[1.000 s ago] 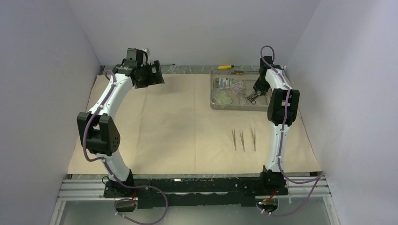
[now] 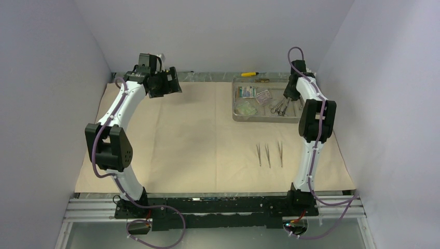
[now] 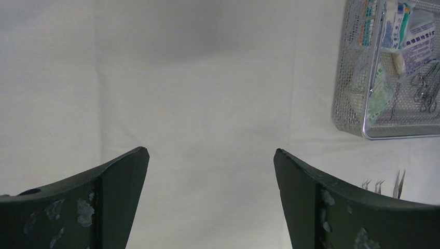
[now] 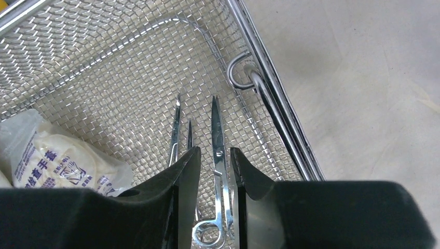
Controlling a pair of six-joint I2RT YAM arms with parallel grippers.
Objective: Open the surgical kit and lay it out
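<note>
The mesh instrument tray (image 2: 265, 119) sits at the back right, holding bagged packets (image 2: 247, 92) and steel instruments. In the right wrist view my right gripper is partly open over surgical scissors (image 4: 218, 140), their blades lying between its fingertips; whether they touch is unclear. Two slimmer instruments (image 4: 175, 129) lie just left of the scissors. Three tweezers (image 2: 267, 155) lie apart on the cloth in front of the tray. My left gripper stands open and empty above the cloth at the left.
The beige cloth (image 2: 192, 145) is bare across the middle and left. A yellow item (image 2: 249, 73) lies behind the tray. Grey walls bound both sides and the back.
My right arm has shifted slightly right and back over the tray since a second ago. The left arm and the items on the cloth are unchanged.
</note>
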